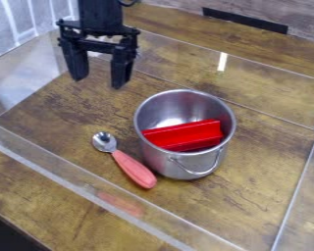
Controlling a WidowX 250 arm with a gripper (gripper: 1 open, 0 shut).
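Observation:
My black gripper [99, 65] hangs open over the back left of the wooden tray, nothing between its fingers. A steel pot [186, 104] with a wire handle stands at the centre right, holding a red rectangular block [181, 135]. In front of and left of the pot lies a spoon [132, 169] with a pink handle and a metal head.
Clear plastic walls [26, 134] edge the wooden work surface [68, 196]. Bare wood lies around my gripper and to the right of the pot. A dark slot sits at the back right.

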